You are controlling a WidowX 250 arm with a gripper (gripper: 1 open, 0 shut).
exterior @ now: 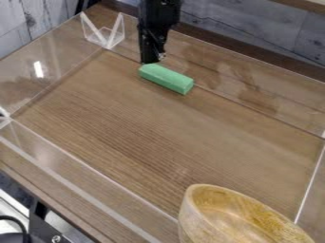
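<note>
A green rectangular block [166, 79] lies on the wooden tabletop in the upper middle. My black gripper [150, 49] hangs above and behind the block, apart from it, near the back of the table. Whether its fingers are open or shut is too small and dark to tell.
A clear plastic stand [102, 33] sits at the back left. A large yellow bowl [248, 218] is at the front right. The middle and right of the wooden table [152, 142] are otherwise bare, with a wall behind.
</note>
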